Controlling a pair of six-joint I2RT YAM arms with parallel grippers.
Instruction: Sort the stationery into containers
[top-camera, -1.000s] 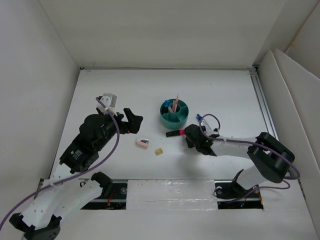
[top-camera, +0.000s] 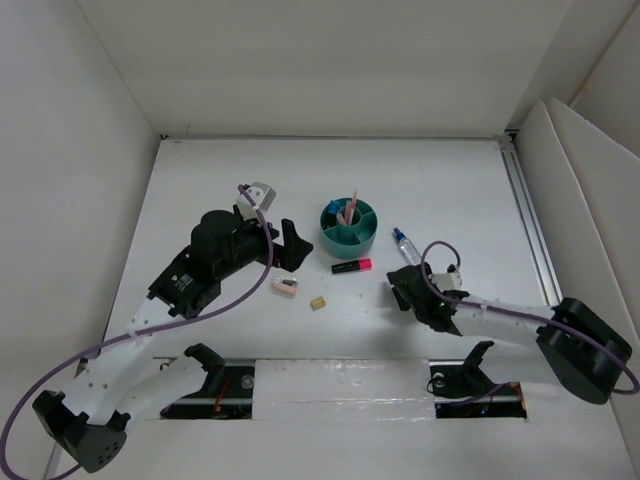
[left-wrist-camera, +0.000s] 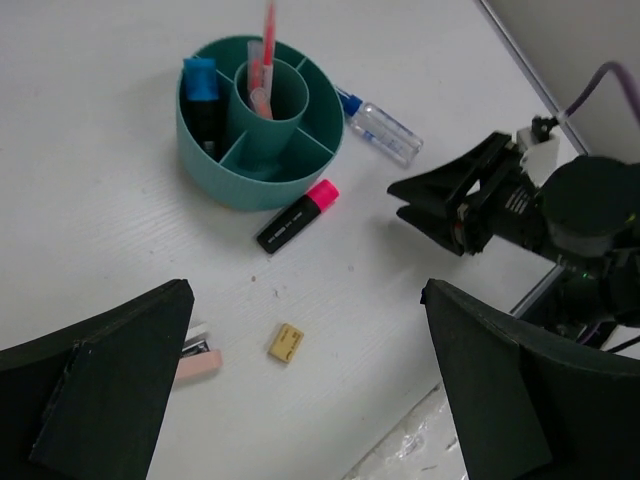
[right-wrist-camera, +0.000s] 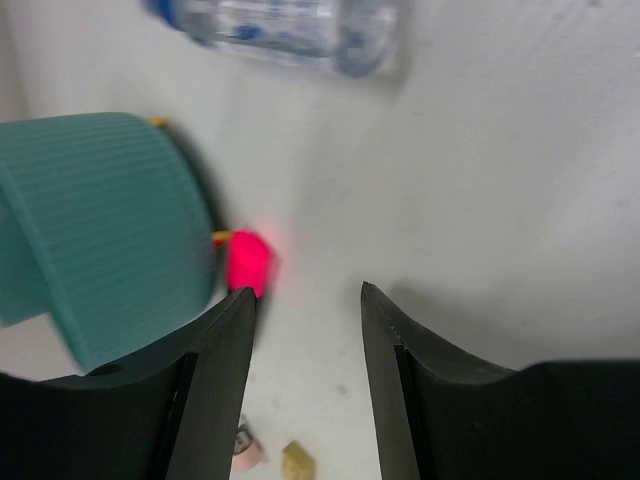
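Observation:
A teal round organizer (top-camera: 348, 246) has compartments with a blue-capped dark marker (left-wrist-camera: 203, 100) and a pink stick (left-wrist-camera: 268, 40) standing in it. Against its front lies a black highlighter with a pink cap (left-wrist-camera: 298, 216). A clear bottle with a blue cap (left-wrist-camera: 386, 133) lies flat to its right. A yellow block (left-wrist-camera: 286, 343) and a pink-and-white item (top-camera: 285, 286) rest nearer the front. My left gripper is open above these two, empty. Right of the highlighter, close to the table, my right gripper has its fingers apart with nothing between them.
The back and left of the white table (top-camera: 220, 180) are clear. A clear plastic sheet (top-camera: 340, 388) covers the front edge. Walls close in both sides, with a metal rail (top-camera: 530, 220) along the right.
Over the last second my right gripper went right from beside the highlighter. The left gripper moved right. The objects look unmoved.

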